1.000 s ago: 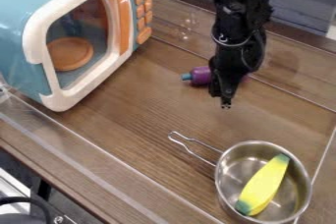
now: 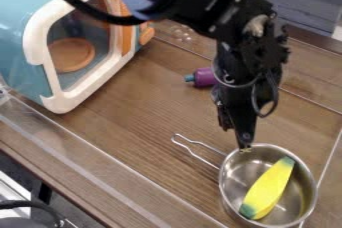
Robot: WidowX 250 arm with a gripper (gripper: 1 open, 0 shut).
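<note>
A steel pot point(image 2: 237, 169) with a wire handle sits at the lower right, holding a yellow banana-like toy point(image 2: 270, 186) with green ends. My black gripper point(image 2: 246, 137) hangs just above the pot's back rim; whether its fingers are open or shut is hard to tell. A purple object with a blue tip point(image 2: 201, 78) lies farther back, partly behind the arm.
A blue and white toy microwave point(image 2: 56, 82) with orange buttons stands at the upper left. The wooden table point(image 2: 127, 147) is clear between it and the pot; its front edge is at the lower left.
My gripper has moved toward the camera and to the right, from beside the purple object to above the pot's rim. The pot and its contents have not moved.
</note>
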